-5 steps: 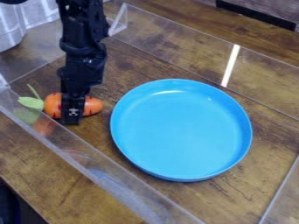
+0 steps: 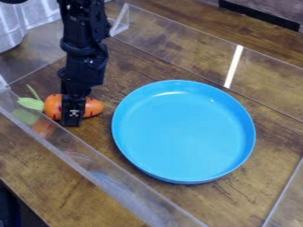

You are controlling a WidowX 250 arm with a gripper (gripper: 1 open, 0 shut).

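My black gripper [image 2: 73, 112] reaches down from the top left and is shut on an orange carrot [image 2: 91, 105] with pale green leaves at its left end. The carrot lies low, at or near the wooden surface, behind a clear plastic edge; the fingertips partly cover it. A large blue plate [image 2: 183, 133] is to the right of the carrot.
A clear plastic wall [image 2: 106, 177] runs diagonally along the lower left. The wooden surface [image 2: 254, 80] is bare around the plate at the top and right, apart from a pale strip at the upper right.
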